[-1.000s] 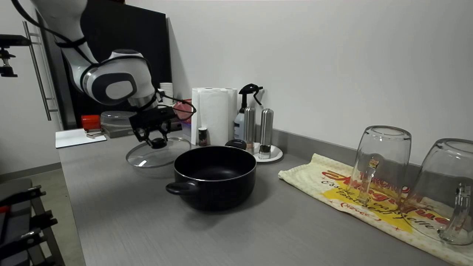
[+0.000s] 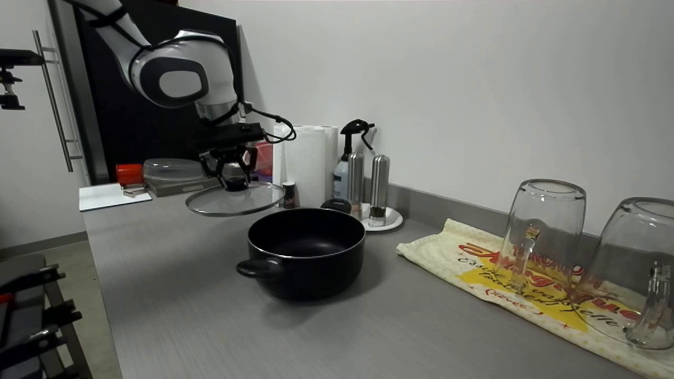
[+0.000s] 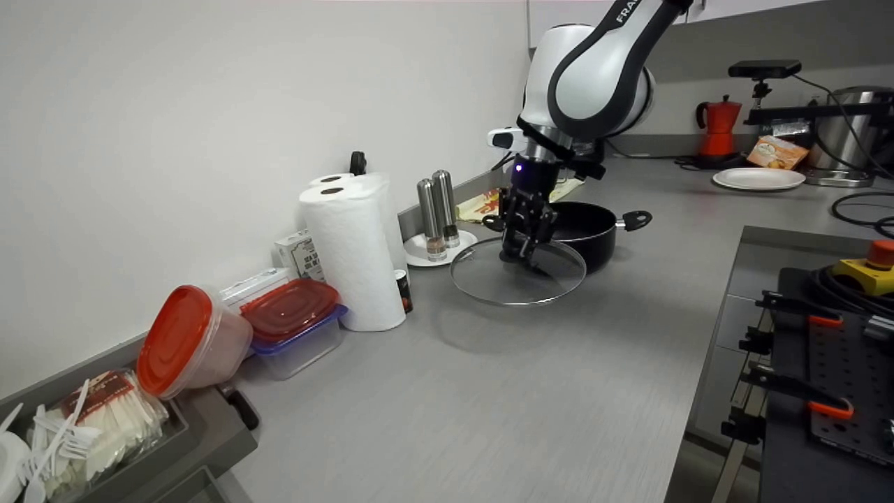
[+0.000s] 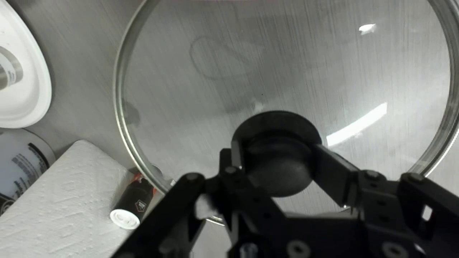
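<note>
My gripper is shut on the black knob [image 4: 279, 172] of a round glass lid [image 4: 206, 73]. In exterior view 1 the lid [image 2: 221, 201] hangs above the counter, slightly tilted, behind and to the left of the black pot [image 2: 307, 278]. The pot stands without a cover, and its inside looks empty from there. In exterior view 2 the lid [image 3: 511, 285] is held in front of the pot [image 3: 591, 239], overlapping it in that picture but not resting on it. The metal rim of the lid shows only in part in the wrist view, at left and right.
Paper towel rolls [image 2: 307, 167], a small black shaker [image 2: 288, 195] and a white plate [image 2: 392, 220] with two grinders stand along the wall. Glass mugs [image 2: 543, 230] rest upside down on a cloth [image 2: 455, 249] at right. The counter's front stretch is clear.
Gripper and lid have risen off the counter and shifted a little to the right, closer to the pot in exterior view 1. The pot has not moved.
</note>
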